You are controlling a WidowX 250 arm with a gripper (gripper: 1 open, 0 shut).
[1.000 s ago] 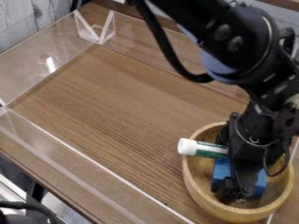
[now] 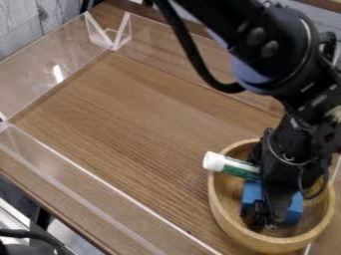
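Note:
A round wooden bowl (image 2: 237,221) sits at the lower right. In it are a blue block (image 2: 252,194) and a green tube with a white cap (image 2: 229,165), which leans on the bowl's left rim. My black gripper (image 2: 273,199) reaches down into the bowl over the blue block. It is open, though its fingers are dark and partly hide the block and the tube's far end.
The wooden tabletop (image 2: 134,129) is clear to the left and middle, edged by clear acrylic panels. A white clip-like piece (image 2: 110,32) stands at the top left. Dark cables lie at the lower left corner.
My arm and gripper have shifted very slightly upward over the bowl. The tube and bowl look almost unmoved.

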